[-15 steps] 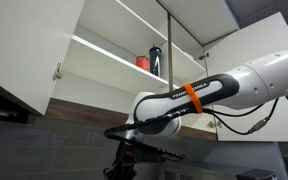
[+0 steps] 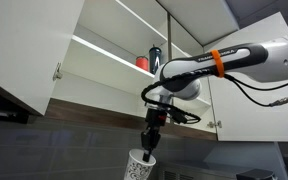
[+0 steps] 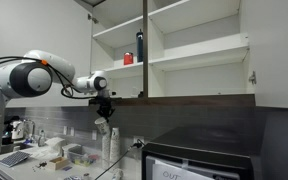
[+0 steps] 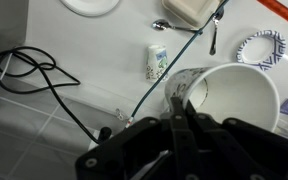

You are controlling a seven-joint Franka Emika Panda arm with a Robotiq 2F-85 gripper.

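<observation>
A white patterned cup (image 2: 138, 166) hangs from my gripper (image 2: 149, 143) at the bottom of exterior view 1. In the wrist view the fingers meet at the cup's rim, the gripper shut on that thin wall. The cup's white inside (image 4: 242, 108) faces this camera, and some of its patterned outer side shows at the left. Exterior view 2 has the same cup (image 3: 101, 126) in the air below the gripper (image 3: 105, 111), close to the tall white items on the counter.
Open shelves (image 3: 199, 49) stand above, holding a red container (image 2: 155, 59) and a dark bottle (image 3: 139, 46); the right section looks empty. On the counter are a small printed cylinder (image 4: 156, 62), a plate (image 4: 261, 48), spoons and a black cable (image 4: 39, 66).
My gripper has risen and moved right in exterior view 1. The cup, out of sight there a second ago, has come up with it into the frame.
</observation>
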